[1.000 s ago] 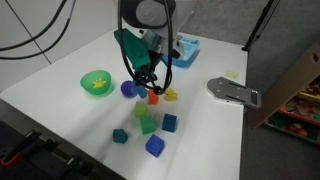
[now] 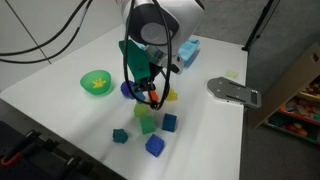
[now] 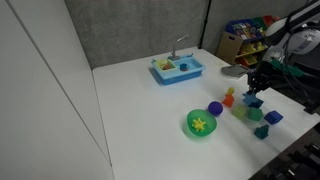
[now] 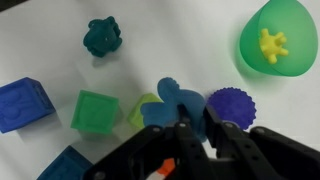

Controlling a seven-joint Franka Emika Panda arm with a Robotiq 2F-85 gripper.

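In the wrist view a light-blue toy [image 4: 175,101] with rounded lobes is held at the fingertips of my gripper, which is shut on it. From the side, in exterior view 2, the blue toy [image 3: 249,97] hangs below the gripper [image 3: 256,91], above the cluster of blocks. In exterior view 1 my gripper [image 2: 153,98] stands over the middle of the white table, close to the yellow-green block [image 2: 140,109] and an orange piece; the arm partly covers the toy there.
A green bowl [image 4: 249,50] holds a yellow piece [image 4: 272,45]. Around the gripper lie a purple piece [image 4: 232,106], a green block [image 4: 95,112], a blue block [image 4: 24,104] and a teal toy [image 4: 102,37]. A metal tray [image 2: 233,93] and a blue bin [image 3: 176,69] stand farther off.
Over the last second my gripper has moved right and lower in exterior view 1, coming nearer the blocks. The bowl and loose blocks look unmoved.
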